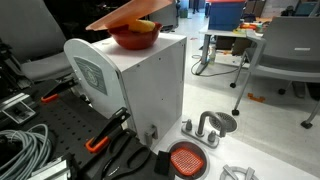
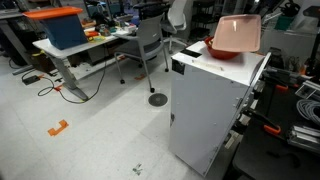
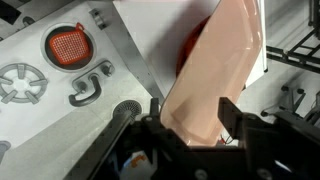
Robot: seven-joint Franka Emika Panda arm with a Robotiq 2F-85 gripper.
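A peach-coloured board [image 1: 122, 16] slants over a red bowl [image 1: 133, 40] on top of the white cabinet [image 1: 155, 80]. A yellow thing [image 1: 143, 27] shows in the bowl, partly covered by the board. In exterior view 2 the board [image 2: 238, 34] stands steeply tilted at the bowl [image 2: 214, 52]. Seen from the wrist, my gripper has its dark fingers on either side of the near end of the board [image 3: 218, 66]. Whether they press on it does not show clearly. Most of the bowl is hidden behind the board in that view.
The sink tap [image 1: 206, 124] and a red drain [image 1: 187, 160] lie on the white surface beside the cabinet. Black tools with orange parts and a coiled cable [image 1: 22, 152] lie on the dark surface. A grey chair [image 1: 285, 55] stands further back.
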